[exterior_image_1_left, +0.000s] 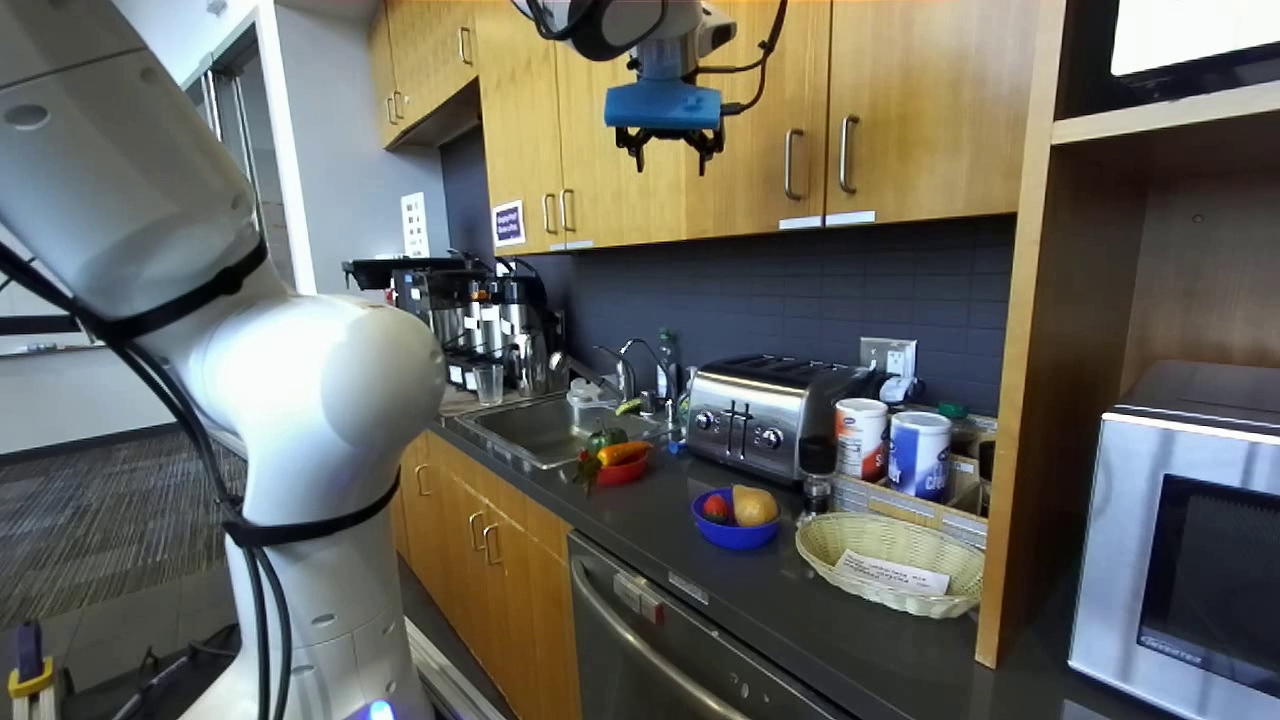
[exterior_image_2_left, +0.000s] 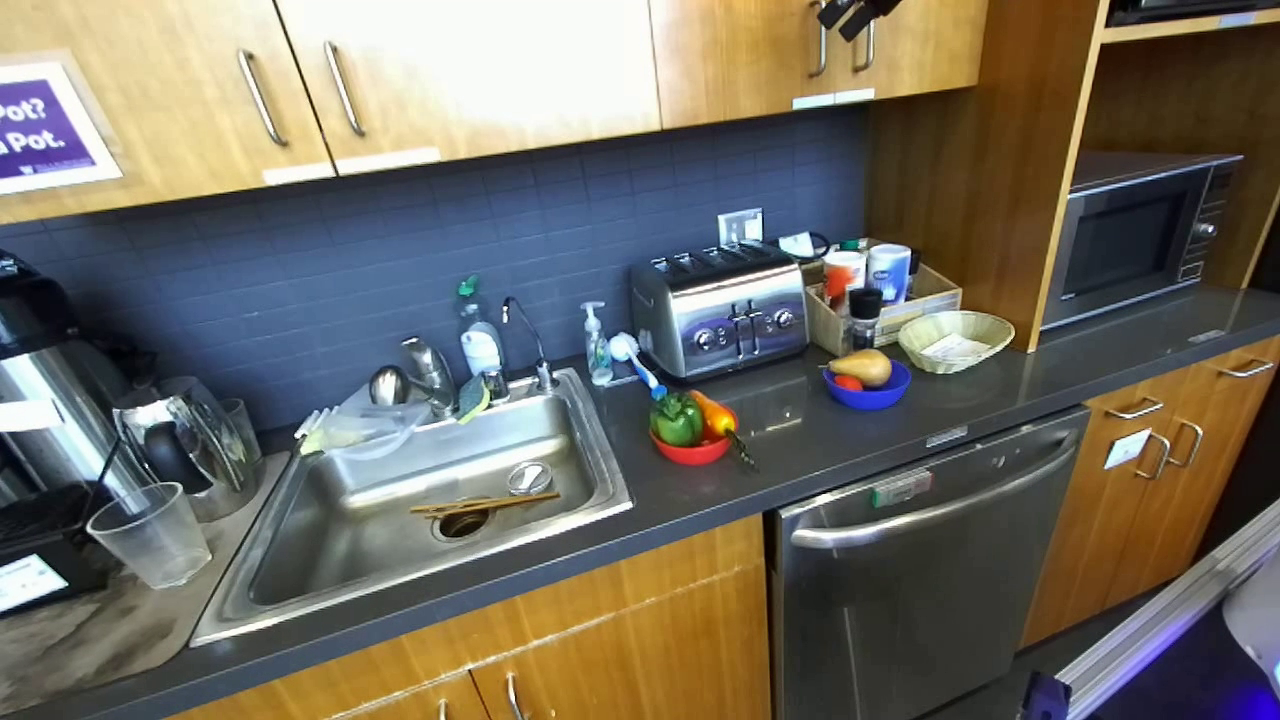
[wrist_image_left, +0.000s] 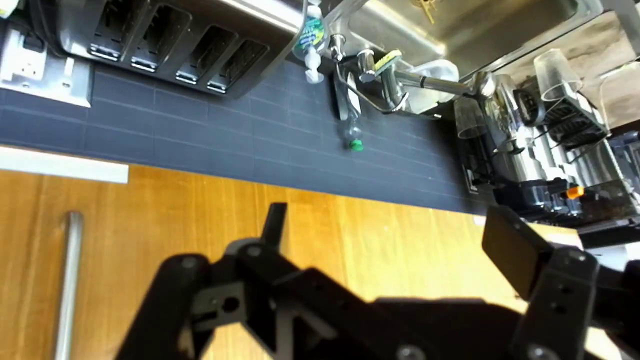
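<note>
High above the counter, in front of the upper cabinets, my gripper (exterior_image_1_left: 671, 166) stands open and empty. Its two black fingers are wide apart in the wrist view, with only cabinet wood (wrist_image_left: 372, 240) behind them. Far below, a blue bowl (exterior_image_1_left: 734, 532) holds a pear-like yellow item (exterior_image_2_left: 861, 367) and a red one (exterior_image_2_left: 847, 383). To its left, near the sink, a red bowl (exterior_image_2_left: 693, 454) carries a green pepper (exterior_image_2_left: 677, 419) and an orange one (exterior_image_2_left: 716, 415). Only the fingertips show at the top of exterior view 2.
A steel toaster (exterior_image_2_left: 726, 314) stands against the backsplash beside the sink (exterior_image_2_left: 600, 456). A wicker basket (exterior_image_1_left: 894, 536) sits by the wooden side panel (exterior_image_1_left: 1020, 360), with the microwave (exterior_image_1_left: 1182, 528) beyond. Clear counter lies between the two bowls. Cabinet handles (exterior_image_1_left: 847, 154) stick out near my gripper's height.
</note>
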